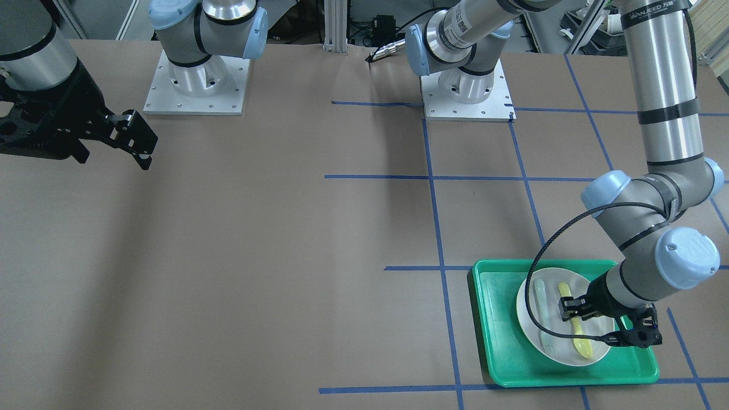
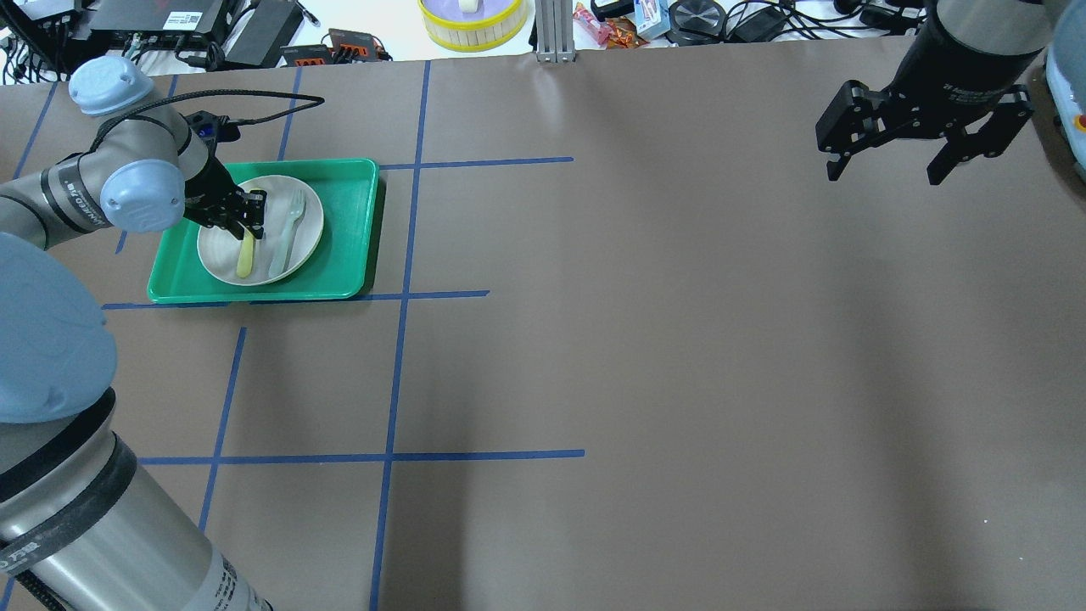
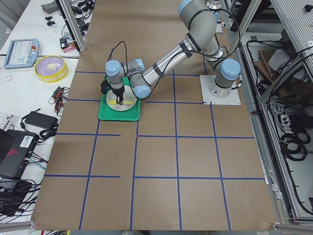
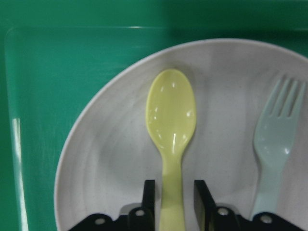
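Observation:
A white plate (image 2: 223, 260) lies in a green tray (image 2: 336, 224), carrying a yellow spoon (image 4: 171, 115) and a pale mint fork (image 4: 276, 139). My gripper is open low over the plate, a fingertip on either side of the spoon's yellow handle. The fork lies to the right of the spoon in the left wrist view, clear of the fingers. In the front view the gripper and its cable partly cover the spoon and plate.
Another black gripper (image 2: 916, 142) hangs at the far right of the top view. The floor of the taped table (image 2: 713, 336) between it and the tray is clear. Cables and boxes crowd a white side table (image 3: 12, 83) beyond the table's edge.

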